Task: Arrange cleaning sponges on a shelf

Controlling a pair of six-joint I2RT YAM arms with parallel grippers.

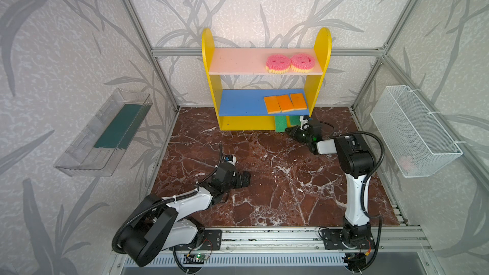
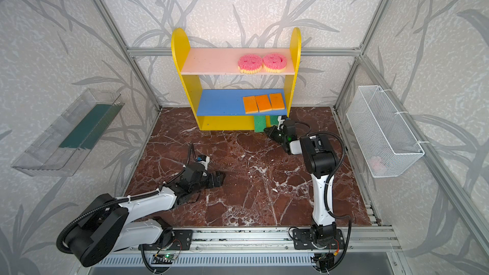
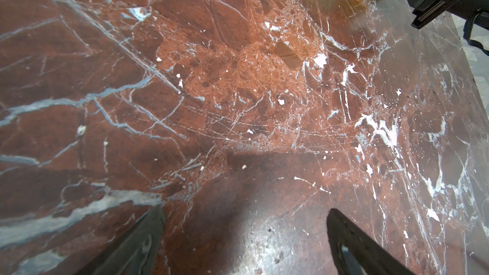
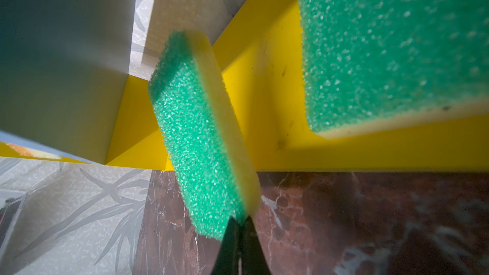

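In the right wrist view a green sponge with a pale yellow layer [image 4: 196, 132] lies slantwise on the yellow bottom shelf [image 4: 270, 142], its near end out past the front edge. A second green sponge [image 4: 397, 45] rests farther right on that shelf. My right gripper is shut, its tips together against the near end of the slanted sponge; nothing shows between them. From above, that sponge [image 1: 281, 123] sticks out left of the right gripper [image 1: 290, 131]. My left gripper is open and empty over bare table.
Orange sponges [image 1: 285, 103] lie on the blue middle shelf [image 1: 242, 102], pink round sponges [image 1: 278, 64] on the pink top shelf [image 1: 234, 61]. A white wire basket [image 1: 417, 132] hangs right, a clear tray [image 1: 76, 168] left. The table's middle is free.
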